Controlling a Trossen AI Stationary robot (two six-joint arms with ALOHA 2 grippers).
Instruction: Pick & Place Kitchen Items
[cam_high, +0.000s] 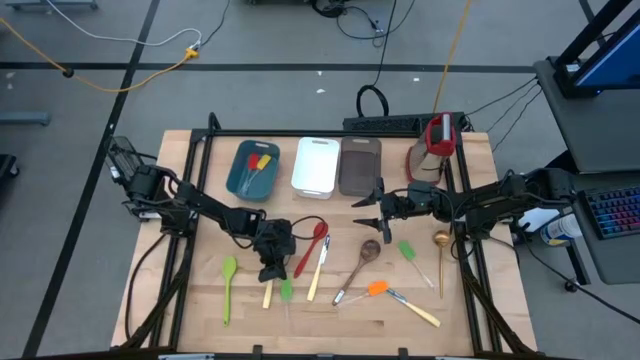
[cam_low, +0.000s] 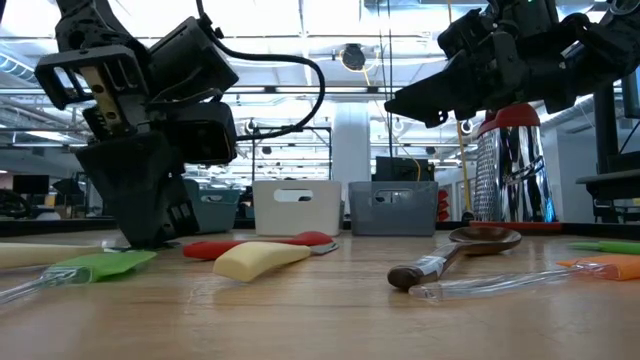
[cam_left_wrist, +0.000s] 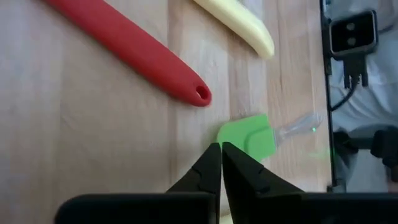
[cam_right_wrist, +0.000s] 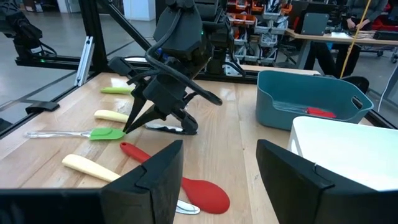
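My left gripper is shut with nothing between its fingertips, low over the table. Its tips end at the head of a green spatula (cam_left_wrist: 247, 135), which lies flat on the wood beside them; whether they touch it I cannot tell. Close by lie a red spoon (cam_left_wrist: 149, 59) and a cream-handled utensil (cam_left_wrist: 239, 22). Over the right half of the table my right gripper hangs open and empty. Below it are a wooden spoon (cam_high: 369, 252), an orange spatula (cam_high: 377, 287) and another green spatula (cam_high: 406, 250).
At the back stand a teal bin (cam_high: 243, 186) holding red and yellow utensils, an empty-looking white bin (cam_high: 315, 168) and a grey bin (cam_high: 359, 168). A metal grater (cam_low: 513, 168) stands back right. A lime spoon (cam_high: 228, 290) lies at the left.
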